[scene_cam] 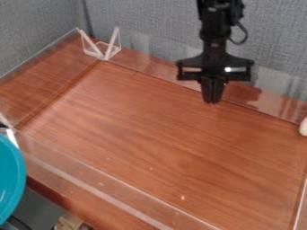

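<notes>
My black gripper [213, 93] hangs over the back part of the wooden table [156, 162], near the clear back wall, right of centre. Its fingers point down and appear close together; I cannot make out anything between them.
A clear plastic piece [100, 48] is at the back left. A blue round object [9, 180] is at the left edge, and a white object [302, 127] at the right edge. Clear low walls border the table, whose middle is bare.
</notes>
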